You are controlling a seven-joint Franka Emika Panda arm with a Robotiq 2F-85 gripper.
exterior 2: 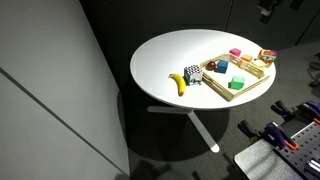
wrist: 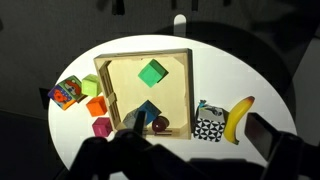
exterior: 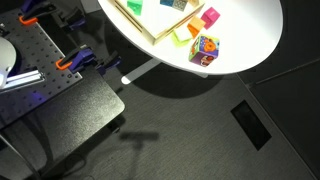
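My gripper stands wide open above the round white table [wrist: 203, 60], with nothing between its fingers. Below it in the wrist view is a shallow wooden tray [wrist: 122, 75] holding a green block [wrist: 152, 72], a blue block [wrist: 149, 108] and a dark red round thing [wrist: 160, 123]. To the tray's right are a black-and-white checkered box [wrist: 209, 125] and a yellow banana [wrist: 237, 119]. On its left lie a yellow-green block [wrist: 91, 85], an orange block [wrist: 97, 106], a pink block [wrist: 102, 127] and a multicoloured cube [wrist: 67, 92]. The fingers partly cover the tray's near side.
In exterior view 2 the left and far parts of the table [exterior 2: 160, 50] are clear. A separate dark bench [exterior: 75, 115] with orange-and-black clamps [exterior: 75, 60] stands beside the table, a gap of floor between them. The multicoloured cube sits near the table's edge.
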